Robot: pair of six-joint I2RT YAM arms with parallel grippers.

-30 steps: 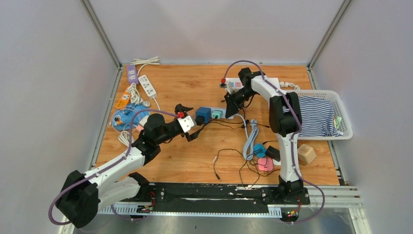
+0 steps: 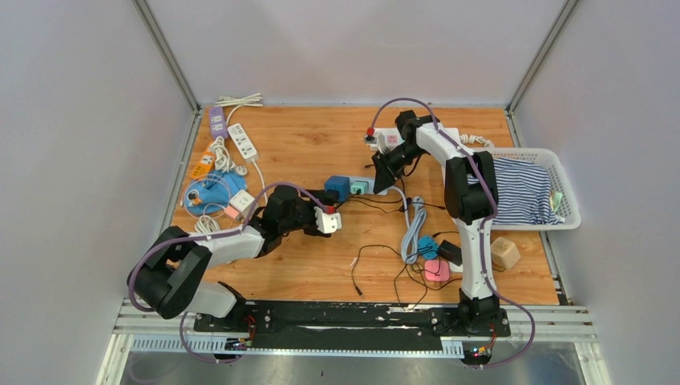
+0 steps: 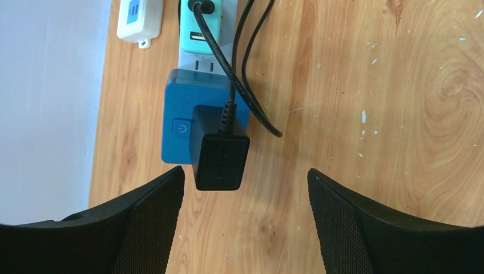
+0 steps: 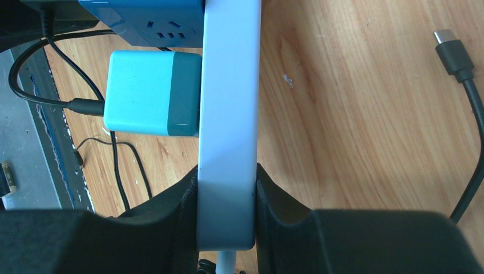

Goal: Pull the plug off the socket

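My right gripper is shut on the pale blue-white power strip (image 4: 229,103), seen lengthwise in the right wrist view. Plugged along it are a blue adapter (image 3: 182,97) and a turquoise charger (image 4: 140,91) with a black cable. In the left wrist view a black charger plug (image 3: 220,162) with a cable sticks out from the blue adapter, lying between the fingers of my left gripper, which stands open with a finger on each side, apparently not touching it.
Power strips and cords (image 2: 242,143) lie at the left. A white basket with striped cloth (image 2: 568,192) is at the right. Loose cables and small chargers (image 2: 437,271) lie front right; the front middle is mostly bare wood.
My left gripper has moved right, towards the blue adapter and black plug, and the left arm has turned. The right arm holds almost still on the strip.
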